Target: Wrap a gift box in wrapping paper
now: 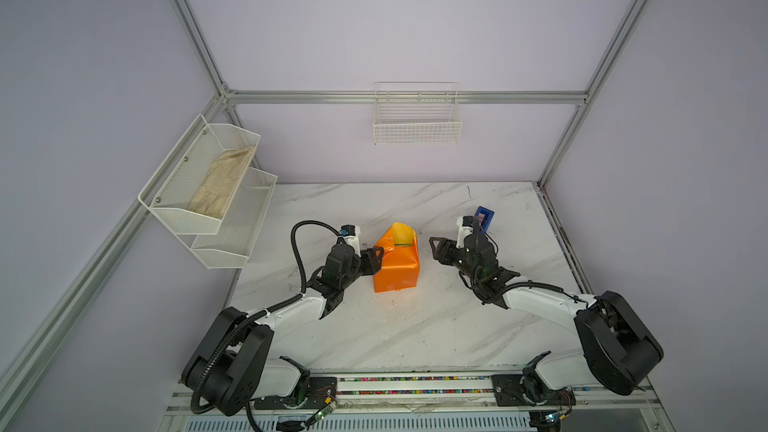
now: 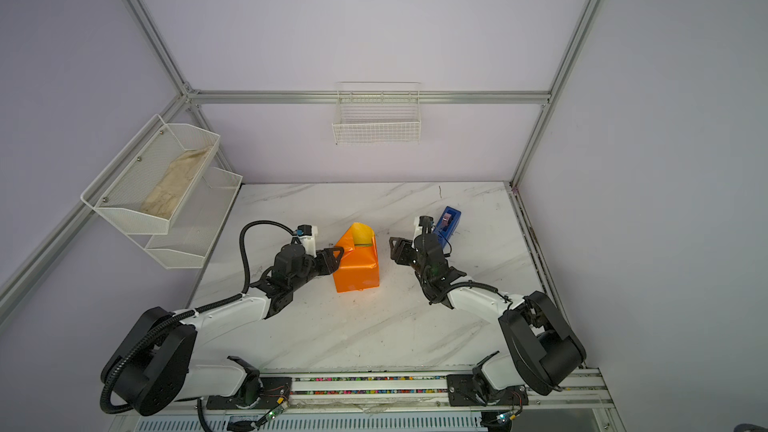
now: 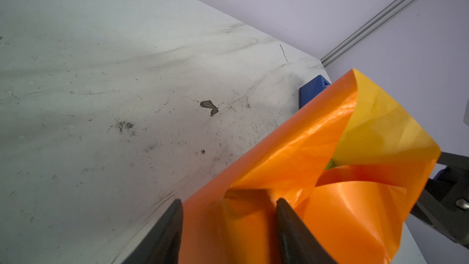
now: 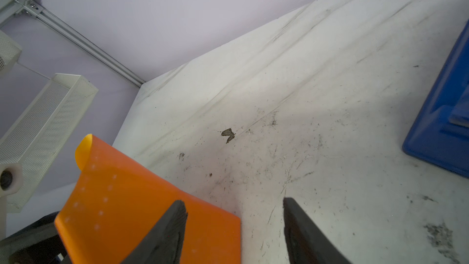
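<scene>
A gift box wrapped in glossy orange paper (image 1: 396, 272) stands mid-table, its yellow-lined top flaps (image 3: 381, 127) raised and partly folded. At its left side, my left gripper is part open, its fingers on either side of a creased orange corner in the left wrist view; whether it grips the paper is unclear. My right gripper is open just right of the box (image 4: 132, 205), apart from it, with nothing held between its fingers.
A blue object (image 2: 448, 216), tray-like, lies at the back right of the marble table (image 1: 432, 328). White mesh shelves (image 1: 200, 216) hang at the left wall and a wire basket (image 1: 416, 128) on the back wall. The front and back middle of the table are clear.
</scene>
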